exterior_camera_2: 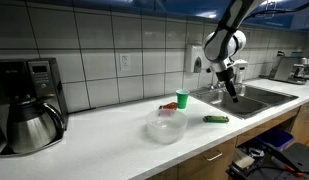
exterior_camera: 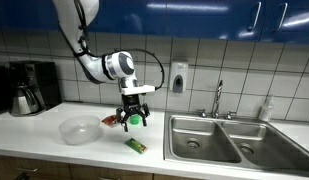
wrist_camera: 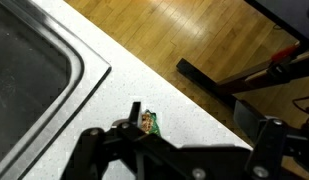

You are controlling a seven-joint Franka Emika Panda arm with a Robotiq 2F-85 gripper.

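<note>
My gripper point(exterior_camera: 134, 123) hangs over the white counter with its fingers spread and nothing between them. A small green packet-like object point(exterior_camera: 136, 146) lies on the counter near its front edge, left of the sink, and the gripper is above and behind it. In the wrist view, part of that green object point(wrist_camera: 151, 123) shows beside one of the fingers, the rest being covered. A clear round bowl point(exterior_camera_2: 166, 126) stands on the counter to the left. Behind it are a green cup point(exterior_camera_2: 181, 98) and a small red object point(exterior_camera_2: 170, 106).
A double steel sink point(exterior_camera: 234, 142) with a faucet point(exterior_camera: 217, 100) takes up the right side. At the far left stands a coffee maker point(exterior_camera_2: 32, 105). Tiled wall closes off the back; blue cabinets point(exterior_camera: 224, 20) hang above. The counter's stretch between the coffee maker and the bowl is free.
</note>
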